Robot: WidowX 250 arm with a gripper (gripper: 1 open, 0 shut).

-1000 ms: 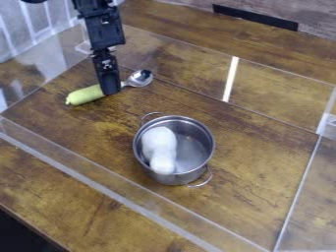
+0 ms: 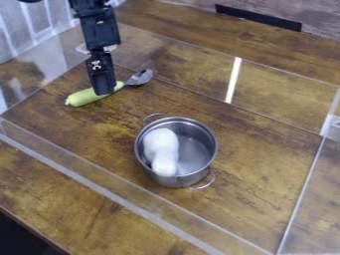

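My black gripper [image 2: 101, 82] hangs at the upper left, fingers pointing down, open, over the right part of a long pale green object [image 2: 85, 97] lying on the wooden table. A metal spoon [image 2: 141, 77] lies just to the right of it, partly hidden by the gripper. At the lower middle stands a steel pot [image 2: 200, 154] with two side handles, holding a white elongated object [image 2: 163, 151].
The wooden table [image 2: 265, 80] has free room at the right and lower left. Clear panels or strips [image 2: 308, 189] show along the right side and edges. A dark bar [image 2: 259, 17] lies at the top.
My gripper has shifted slightly left over the last second. The objects on the table have not visibly moved.
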